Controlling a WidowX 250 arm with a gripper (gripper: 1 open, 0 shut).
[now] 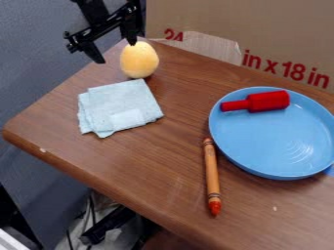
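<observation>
My black gripper (85, 47) hangs at the top left, just left of and above a yellow egg-shaped object (140, 62) on the wooden table; whether its fingers are open is unclear. A folded pale cloth (120, 106) lies below the yellow object. An orange crayon (212, 178) lies vertically left of a blue plate (274, 149), which holds a red bottle-like object (257, 102).
A cardboard box (248, 29) stands along the back. The wooden table (131, 166) is clear at its front middle. Its left edge drops to a grey area with dark equipment below.
</observation>
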